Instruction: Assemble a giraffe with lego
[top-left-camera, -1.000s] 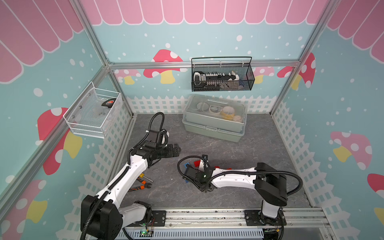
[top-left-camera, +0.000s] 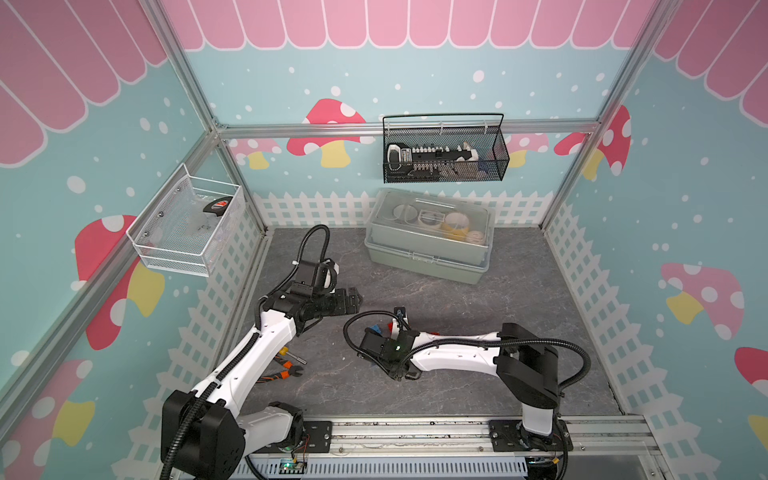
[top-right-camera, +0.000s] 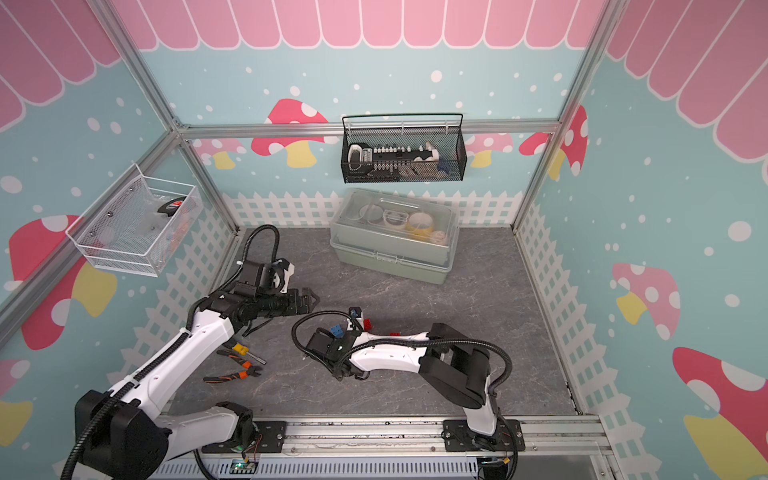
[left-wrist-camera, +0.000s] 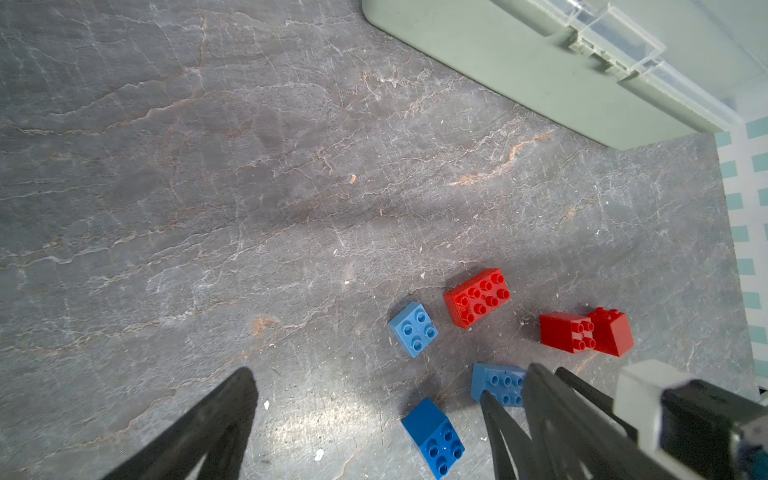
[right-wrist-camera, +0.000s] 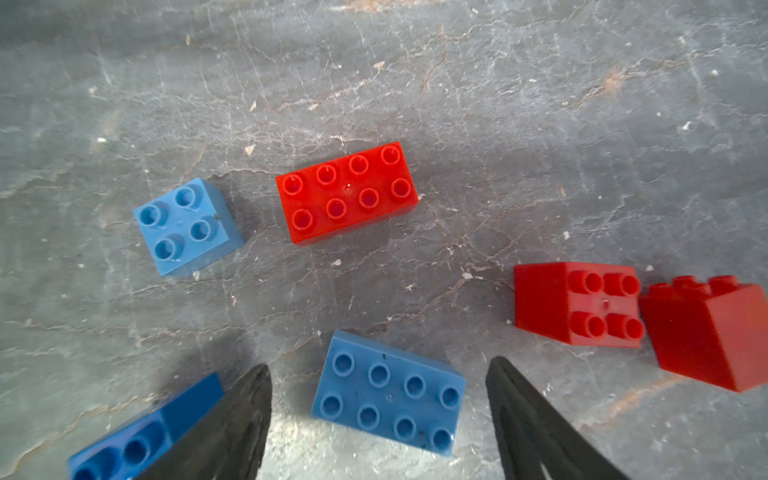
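Note:
Lego bricks lie on the grey floor. In the right wrist view my open right gripper is over a long blue brick (right-wrist-camera: 400, 376), which sits between its fingers, apparently not held. Around it are a small light-blue brick (right-wrist-camera: 184, 224), a flat red brick (right-wrist-camera: 348, 192), two red bricks (right-wrist-camera: 544, 300) side by side, and a darker blue brick (right-wrist-camera: 172, 420) at lower left. My left gripper stands open at the left, high over the floor, with bricks below it in its wrist view.
A lidded green box (top-left-camera: 424, 256) stands at the back. Pliers and tools (top-left-camera: 284, 372) lie at the left, beside the left arm. Wire baskets (top-left-camera: 444, 160) hang on the walls. The floor right of the bricks is clear.
My right arm has moved slightly left since about a second ago. The left arm has not visibly moved.

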